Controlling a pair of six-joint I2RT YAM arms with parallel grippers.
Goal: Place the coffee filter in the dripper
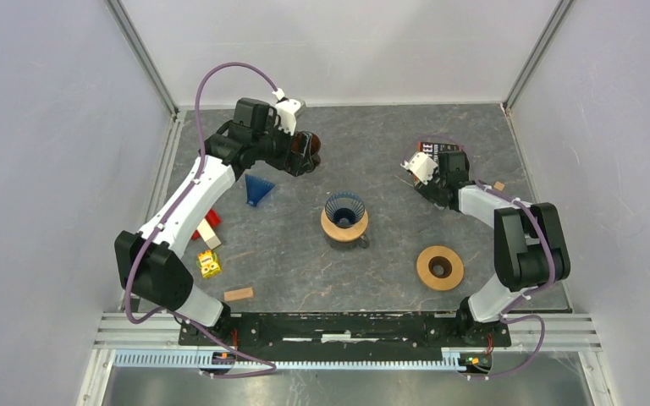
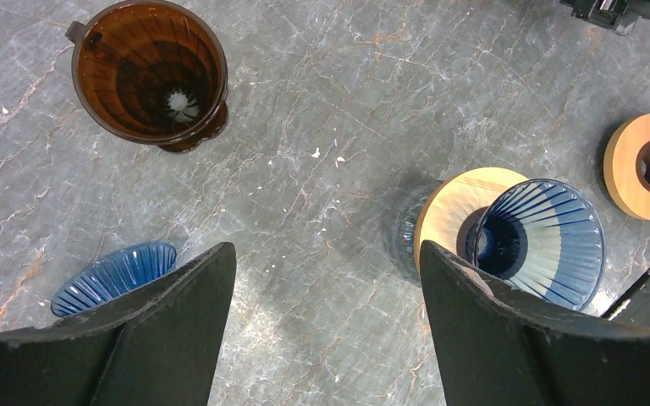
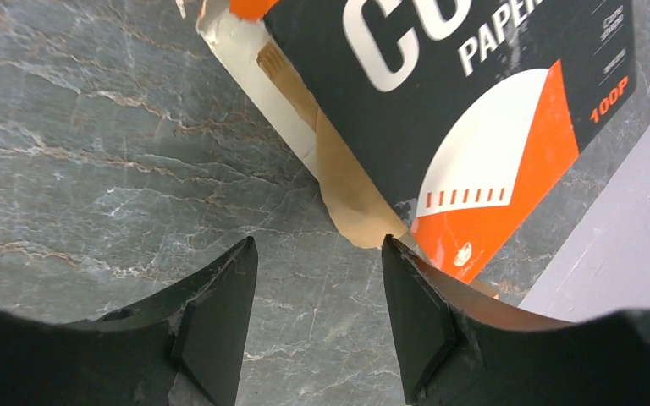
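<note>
A blue ribbed dripper (image 1: 344,205) (image 2: 559,245) stands on a wood-collared glass server in the middle. In the right wrist view, brown paper filters (image 3: 355,207) poke from a black and orange box (image 3: 389,101). My right gripper (image 1: 430,188) is low at that box, its fingers apart just short of the filter edge, nothing held. My left gripper (image 1: 300,159) hangs open above the table between a brown dripper (image 2: 148,63) and a blue dripper lying on its side (image 2: 110,279).
A wooden ring (image 1: 440,254) lies at the front right. Wooden blocks (image 1: 239,293), a yellow item (image 1: 209,263) and a red piece are at the left. The middle back is clear; walls border three sides.
</note>
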